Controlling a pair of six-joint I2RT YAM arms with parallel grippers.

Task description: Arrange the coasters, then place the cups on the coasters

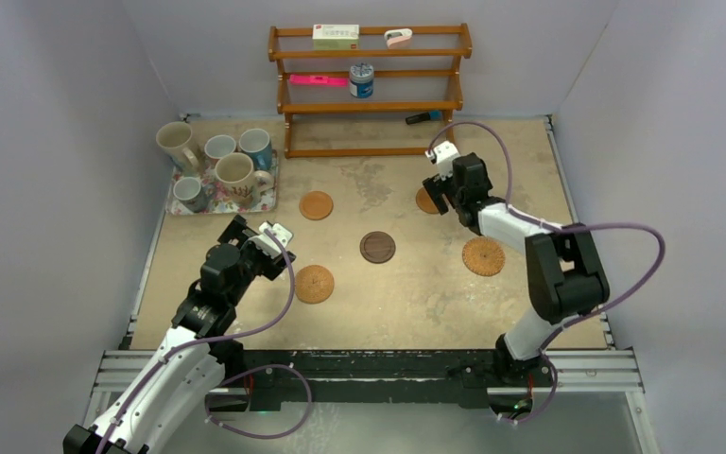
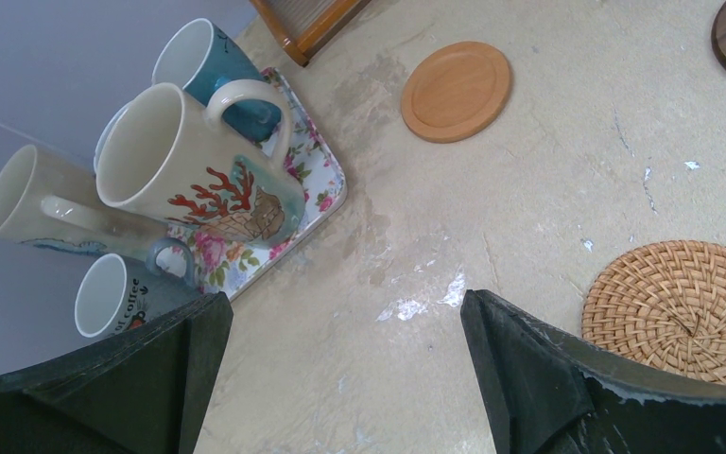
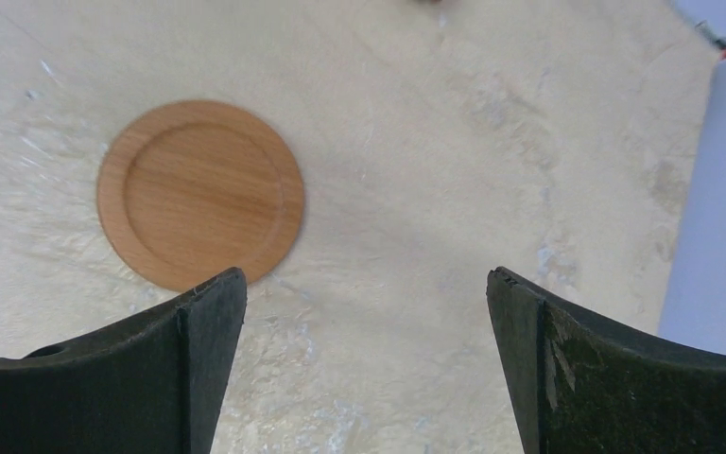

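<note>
Several cups stand together on a floral tray at the left: a big coral-patterned mug, a teal mug, a tall cream mug, a small grey cup and a pale cup. Round coasters lie bare on the table: two light wooden ones, a dark one and two woven ones. My left gripper is open and empty, just in front of the tray. Open too, my right gripper is above the table near the right wooden coaster, nothing between its fingers.
A wooden rack stands at the back, holding a box, a jar and a pink item. Walls close in both sides. Bare table surrounds the coasters, and no cup stands among them.
</note>
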